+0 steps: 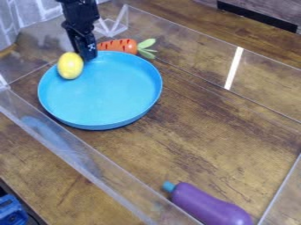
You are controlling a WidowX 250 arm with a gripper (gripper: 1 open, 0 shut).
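Note:
My dark gripper (83, 46) reaches down from the top left, its fingertips just above and behind a yellow toy (69, 65) at the upper left rim of a blue plate (100, 91). Whether the fingers are open or shut, or touch the yellow toy, is unclear at this size. An orange toy carrot (118, 46) with green leaves lies behind the plate, close to the gripper.
A purple toy eggplant (209, 204) lies at the lower right. Clear plastic walls border the wooden surface (206, 105), which is bare to the right of the plate. A blue object (10, 211) sits at the bottom left corner.

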